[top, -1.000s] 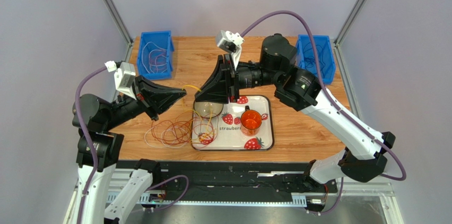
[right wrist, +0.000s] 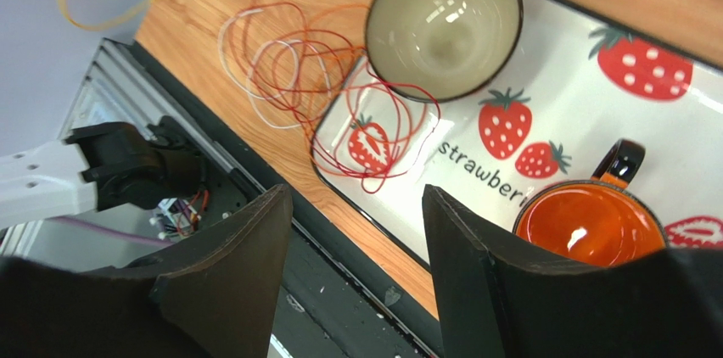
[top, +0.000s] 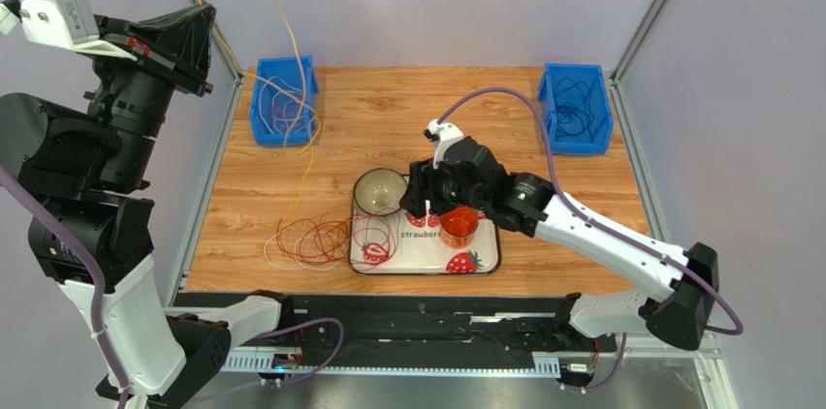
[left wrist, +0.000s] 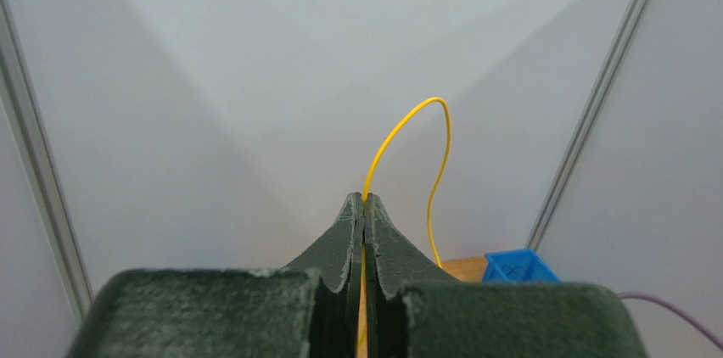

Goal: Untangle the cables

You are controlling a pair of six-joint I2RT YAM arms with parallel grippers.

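Note:
High at the top left of the top view, my left gripper (top: 199, 12) is shut on a yellow cable (top: 274, 2), which loops up and trails down; the left wrist view shows it pinched between the fingertips. A tangle of red, orange and white cables (right wrist: 280, 69) lies on the wood and across the left end of the strawberry tray (right wrist: 475, 171). My right gripper is open above the tray, nothing between its fingers, near the grey bowl (right wrist: 441, 27).
An orange mug (right wrist: 585, 222) stands on the tray. Blue bins (top: 305, 133) stand at the back left and right, with cables inside. The wood is clear between the bins.
My left gripper has risen and moved left, drawing the yellow cable up out from the middle. My right gripper has moved lower and apart from it, now open without the cable.

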